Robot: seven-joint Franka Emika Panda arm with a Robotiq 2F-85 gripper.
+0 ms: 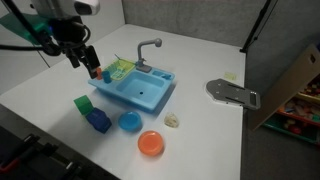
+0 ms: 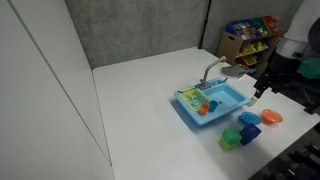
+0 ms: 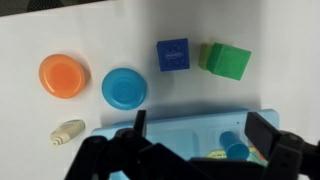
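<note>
My gripper is open, with its fingers wide apart and no object between them in the wrist view. From exterior view 1, the gripper (image 1: 82, 58) hangs above the table near the left side of a light-blue toy sink (image 1: 150, 92). An orange cup (image 1: 98, 73) and a teal cup (image 1: 107, 77) are at the sink's left end, close to a yellow-green rack (image 1: 121, 69). In front of the sink are a green block (image 1: 83, 104), a dark-blue block (image 1: 99, 120), a blue dish (image 1: 130, 121) and an orange dish (image 1: 151, 143).
A grey faucet (image 1: 147, 44) rises behind the sink. Right of the sink lie a small cream object (image 1: 171, 120) and a grey metal tray (image 1: 232, 94). Shelves with coloured bins (image 2: 250, 36) stand beyond the table. White tabletop is bare across the back left in exterior view 2.
</note>
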